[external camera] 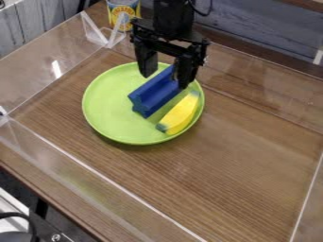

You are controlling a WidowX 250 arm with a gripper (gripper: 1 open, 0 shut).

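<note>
A green plate (112,106) lies on the wooden surface, holding a blue block (153,95) and a yellow banana (179,113). The black gripper (165,68) hangs over the back of the plate, its fingers parted on either side above the block's upper end. It is open; whether a finger touches the block is unclear, as the arm hides part of it.
A can (123,15) stands at the back left beside a clear plastic piece. The wood to the right and front is clear. A dark cable lies at the lower left corner.
</note>
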